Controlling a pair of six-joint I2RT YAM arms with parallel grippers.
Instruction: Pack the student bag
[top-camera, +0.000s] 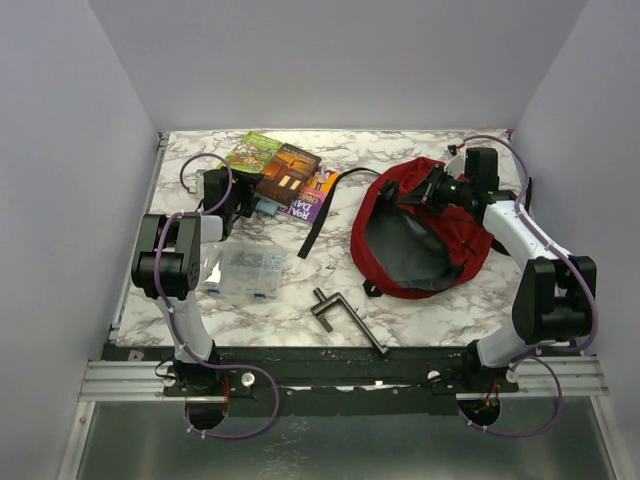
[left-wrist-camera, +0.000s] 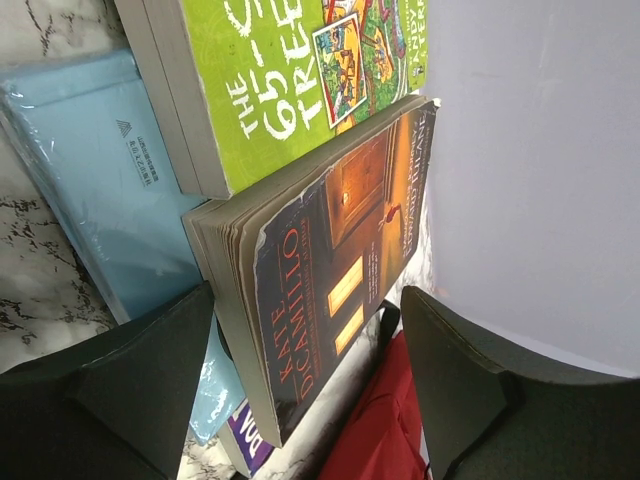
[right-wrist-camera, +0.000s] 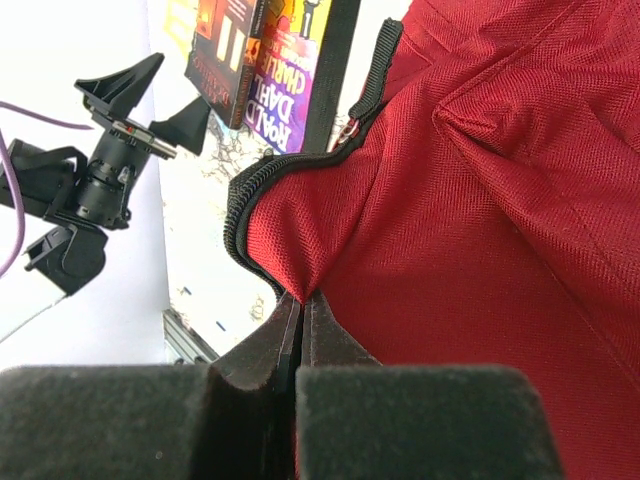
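Observation:
My left gripper stands open at the end of the dark Kate DiCamillo book, which lies beside a green Treehouse book, a blue item and a purple Roald Dahl book. My right gripper is shut on the red fabric of the open student bag, at its zipped edge. The bag's dark interior shows in the top view.
A clear plastic case lies in front of the left arm, a metal bracket at the front centre, and a black strap between books and bag.

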